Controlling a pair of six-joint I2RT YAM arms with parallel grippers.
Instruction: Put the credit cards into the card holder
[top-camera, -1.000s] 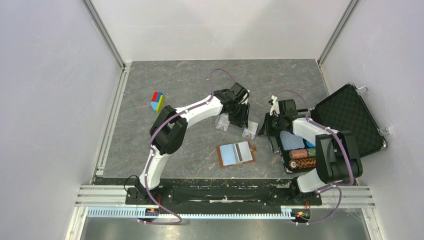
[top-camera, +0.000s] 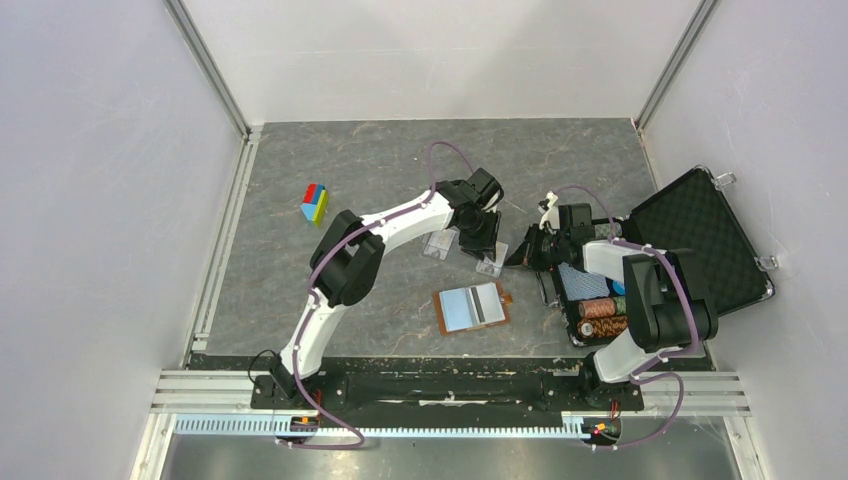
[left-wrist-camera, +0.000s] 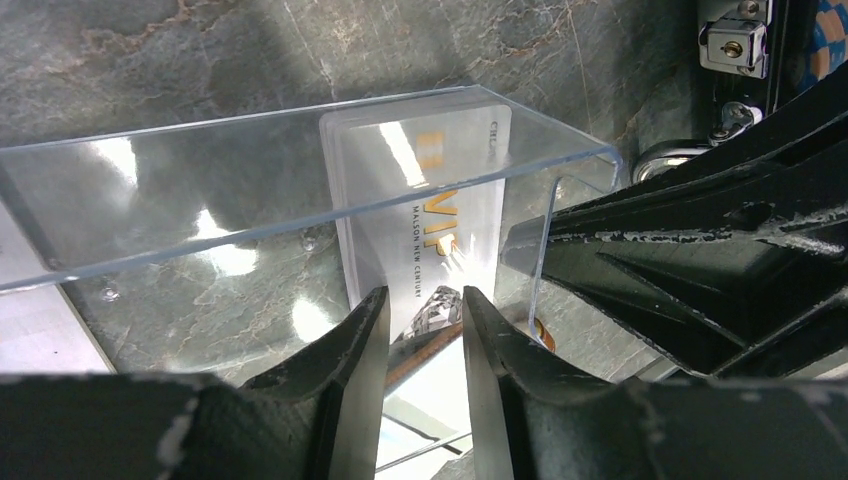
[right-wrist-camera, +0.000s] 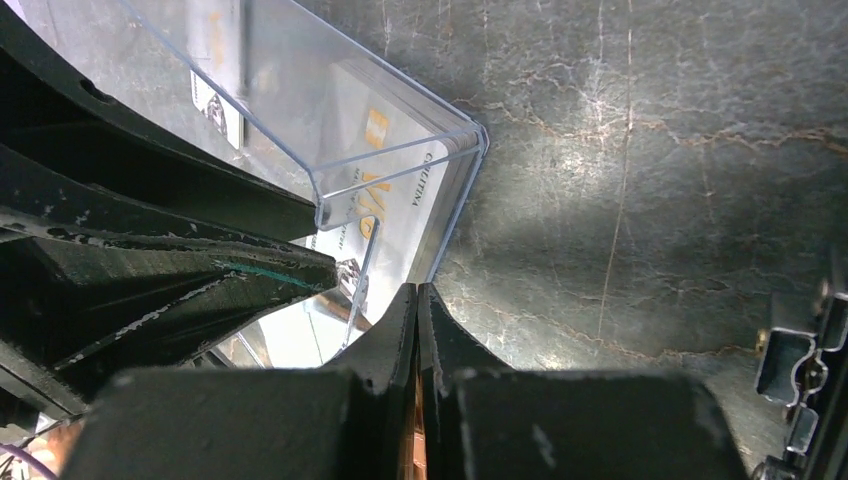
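Observation:
The card holder is a clear plastic box (left-wrist-camera: 230, 165). A stack of white cards with gold lettering (left-wrist-camera: 468, 225) lies inside its right end; more white cards (left-wrist-camera: 35, 300) show at the left. My left gripper is partly open over the holder's front side, with the card stack visible beyond the gap and nothing clearly held. Against or very close to the holder's right end is my right gripper, its fingertips together and nothing showing between them. From the top, the left gripper (top-camera: 484, 254) partly covers the holder.
A brown-edged board with white and blue sheets (top-camera: 460, 309) lies in front of the holder. At the right stands an open black case (top-camera: 705, 240) holding several rolls. Colored blocks (top-camera: 314, 203) sit far left, with clear table between.
The holder with its cards has shifted slightly left. My right gripper has moved left along with it, and the left gripper has shifted a little to the right and nearer the front.

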